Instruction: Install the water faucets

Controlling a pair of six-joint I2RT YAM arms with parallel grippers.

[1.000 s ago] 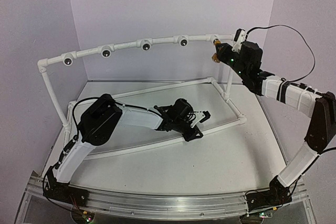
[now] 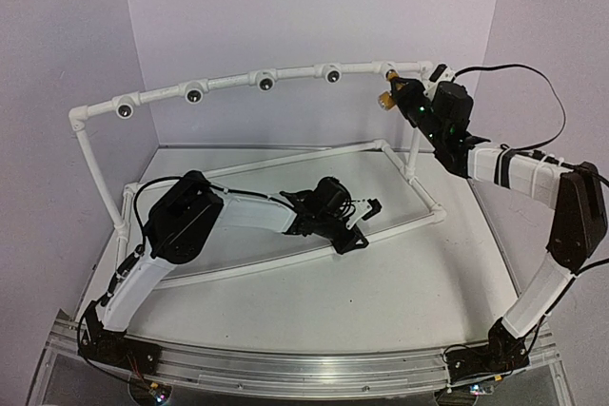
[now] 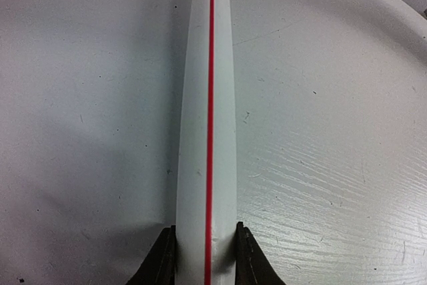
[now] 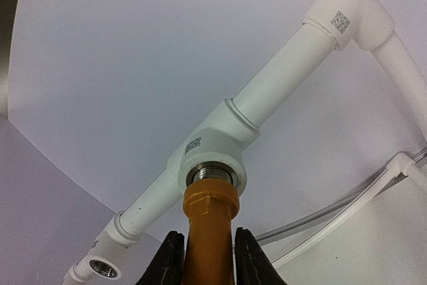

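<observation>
An orange-brown faucet [image 4: 210, 215] is held between the black fingers of my right gripper. Its threaded metal end meets the round socket of a white tee fitting [image 4: 217, 139] on the upper pipe; how deep it sits I cannot tell. From above, the faucet [image 2: 385, 101] shows beside the right gripper [image 2: 398, 88] at the pipe's right end. Low down, my left gripper is shut around a white pipe with a red stripe [image 3: 208, 131], the front rail of the frame's base [image 2: 257, 267].
Several open sockets line the upper pipe to the left. An elbow [image 4: 350, 15] joins the pipe to its right post. The white table [image 2: 381, 301] in front of the frame is bare.
My right gripper and wrist have turned slightly, and the faucet's lower end has shifted a little to the left. The left arm has stayed still on the base rail.
</observation>
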